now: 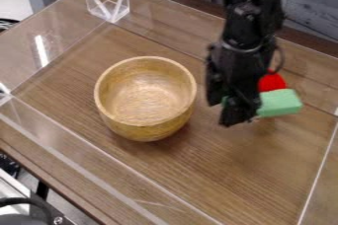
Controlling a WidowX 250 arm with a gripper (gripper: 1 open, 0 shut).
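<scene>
My gripper is in the middle right of the camera view, blurred, pointing down just right of a wooden bowl. A green block is at its right side, partly behind the fingers, with a red round object behind it. The blur hides whether the fingers hold the green block.
The wooden table is clear at the front. A clear plastic holder is at the back left, and a wall runs along the back right edge.
</scene>
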